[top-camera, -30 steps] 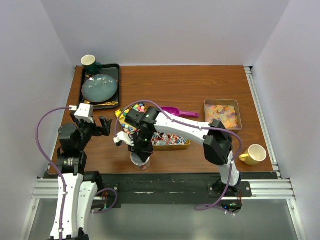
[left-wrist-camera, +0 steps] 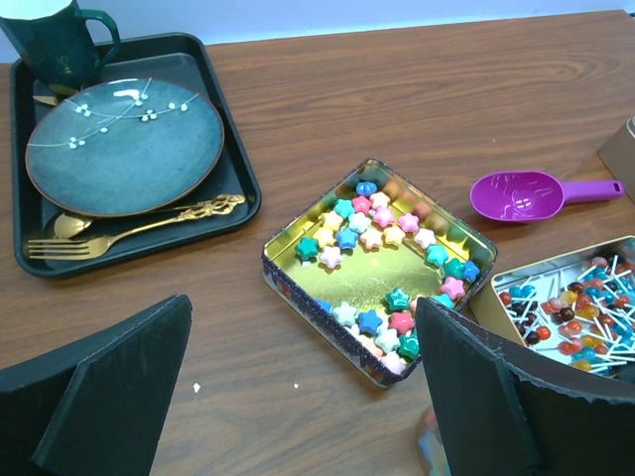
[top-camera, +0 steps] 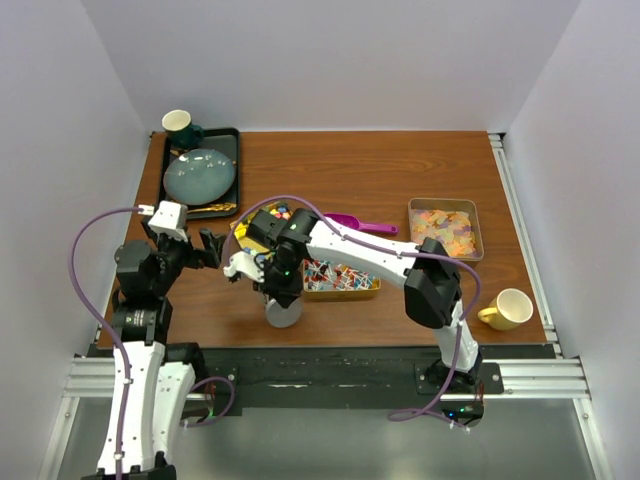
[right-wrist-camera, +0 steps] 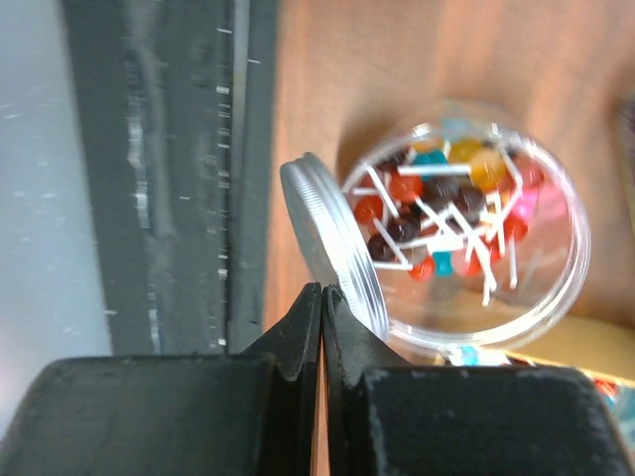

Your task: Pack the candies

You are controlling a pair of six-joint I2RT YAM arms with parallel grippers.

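A clear round jar (right-wrist-camera: 556,238) with several coloured lollipops (right-wrist-camera: 446,203) inside appears in the right wrist view. Its silver-rimmed lid (right-wrist-camera: 332,243) is tilted up at one side of the mouth. My right gripper is shut, its fingertips against the lid's lower edge; whether the rim is pinched is unclear. From above, a whitish disc (top-camera: 284,314) shows beneath that gripper. Star candies (left-wrist-camera: 372,233) lie in a gold tin (left-wrist-camera: 298,233), lollipops (left-wrist-camera: 575,312) in a second tin (left-wrist-camera: 516,273). My left gripper (top-camera: 212,248) stands open and empty at the left.
A dark tray (top-camera: 225,150) holds a plate (top-camera: 199,177), a green mug (top-camera: 181,130) and cutlery. A purple scoop (left-wrist-camera: 526,196) lies behind the tins. At the right are a box of orange candies (top-camera: 443,232) and a yellow mug (top-camera: 507,310). The table's back middle is clear.
My right gripper has moved slightly toward the back and is still near the jar. Seen from above, the clear mouth of the jar has given way to a whitish disc. The left arm looks still.
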